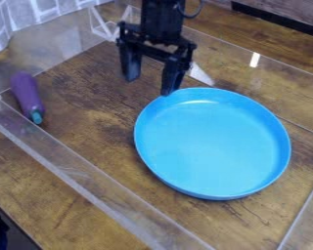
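Note:
My gripper [152,61] hangs at the top centre of the camera view, open, its dark fingers pointing down just behind and left of a large blue plate [211,142]. The plate fills the right half of the wooden surface. A purple object with a teal tip [27,95] lies at the far left, well apart from the gripper. I see nothing held between the fingers.
Clear plastic walls [101,186] run along the near left and around the other edges. The wooden floor [94,117] between the purple object and the plate is bare.

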